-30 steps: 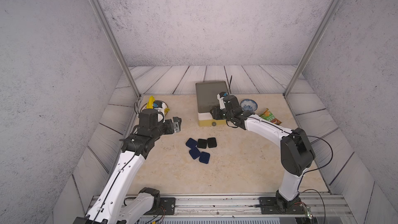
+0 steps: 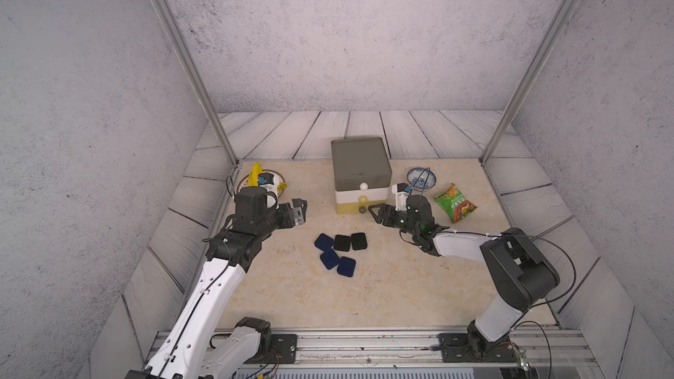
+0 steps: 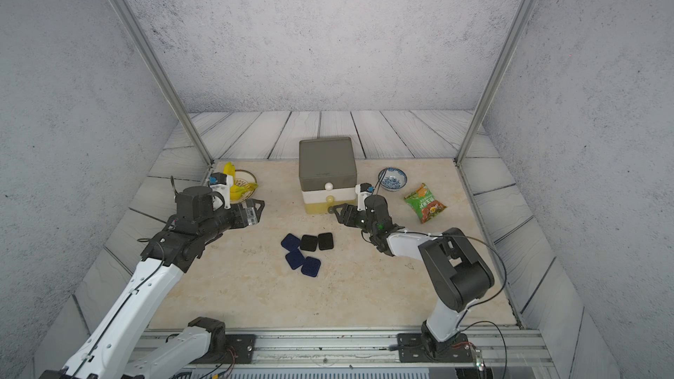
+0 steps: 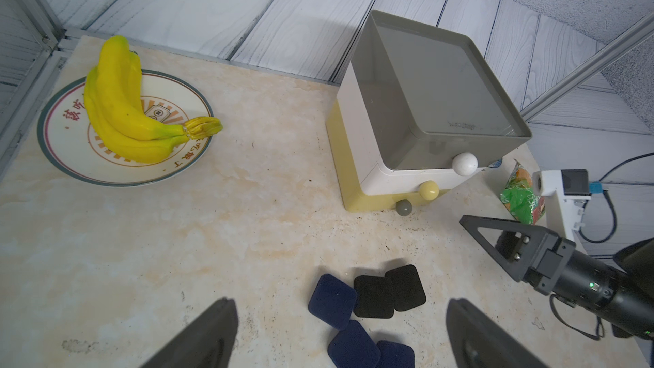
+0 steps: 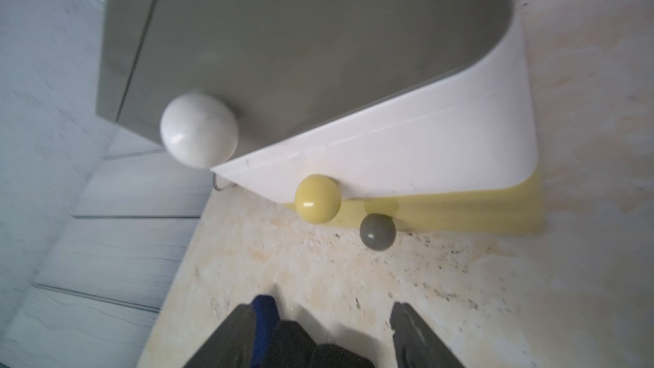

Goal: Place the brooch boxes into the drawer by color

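Observation:
A small drawer cabinet [image 2: 361,163] stands at the back middle with its grey, white and yellow tiers all closed. In the right wrist view its white knob [image 5: 199,129], yellow knob [image 5: 317,199] and grey knob [image 5: 377,231] face me. Before it on the table lie three navy boxes [image 2: 346,266] and two black boxes [image 2: 358,240], close together. My right gripper, open and empty, is just in front of the cabinet, apart from the knobs. To the left, above the table, my left gripper is also open with nothing between its fingers.
A plate [image 4: 61,153] with yellow bananas [image 4: 129,112] sits at the back left. Right of the cabinet are a blue-patterned bowl [image 2: 422,179] and a green snack bag [image 2: 455,203]. The front of the table is clear.
My right gripper has drawn back from the cabinet's front, towards the right and the table's front, uncovering the knobs. The left arm, boxes and cabinet have stayed put.

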